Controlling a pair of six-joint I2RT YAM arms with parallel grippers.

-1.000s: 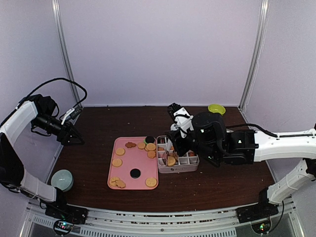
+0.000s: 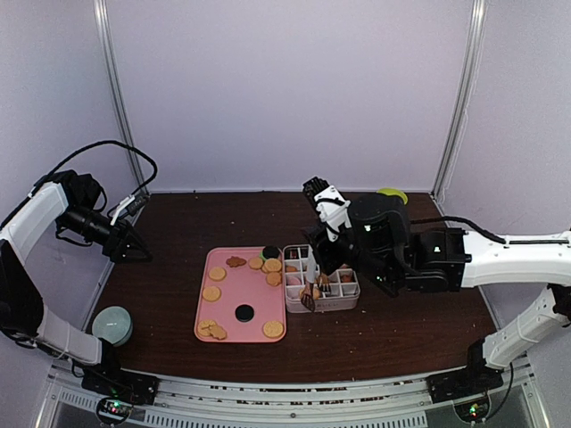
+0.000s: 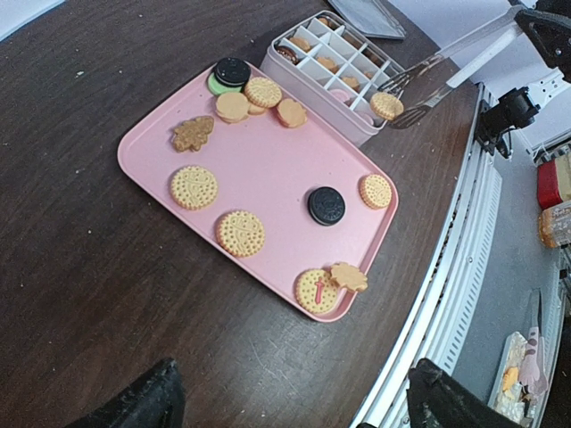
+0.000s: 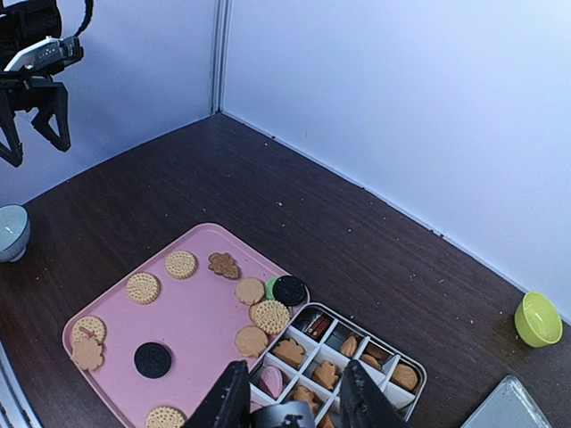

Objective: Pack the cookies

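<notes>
A pink tray holds round biscuits, flower-shaped cookies and dark cookies. Beside it is a divided box with cookies in several compartments. My right gripper is over the box; in the left wrist view metal tongs hang from it, their ends spread by a round biscuit at the box's near corner. Whether the tongs grip it is unclear. My left gripper stands open and empty, above the table's left side.
A pale bowl sits at the front left, a green bowl at the back right, and a clear lid to the right of the box. The back of the table is largely clear.
My right gripper has risen slightly, and the tongs' ends now stand wider apart over the box. The left arm has not moved.
</notes>
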